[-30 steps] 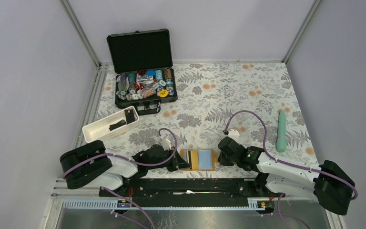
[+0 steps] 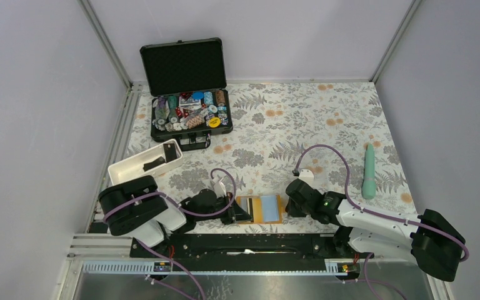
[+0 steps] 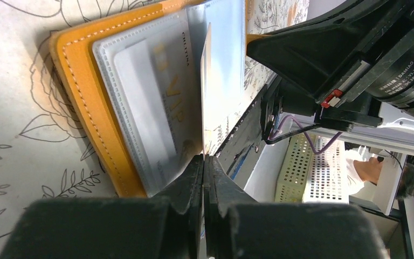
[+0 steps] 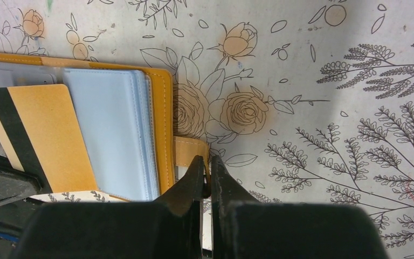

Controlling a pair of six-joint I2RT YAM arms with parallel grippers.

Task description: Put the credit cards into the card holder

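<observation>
The card holder, orange-edged with clear and bluish sleeves (image 4: pixel 108 118), lies open near the table's front edge. A yellow card with a dark stripe (image 4: pixel 54 135) slants over its sleeves in the right wrist view; in the left wrist view this card (image 3: pixel 207 97) shows almost edge-on. My left gripper is shut on the card's near edge. On the other side, my right gripper is shut on the holder's small orange strap (image 4: pixel 190 150). Whether the card's far edge sits inside a sleeve, I cannot tell.
A white tray (image 2: pixel 122 173) with dark items stands at the left, behind the left arm. Behind it sits an open black case of poker chips (image 2: pixel 192 115). A green object (image 2: pixel 369 172) lies at the right. The middle of the table is clear.
The left arm's rear part has swung up and to the right, and its gripper has shifted slightly rightward with the card. The right arm and the holder look unmoved.
</observation>
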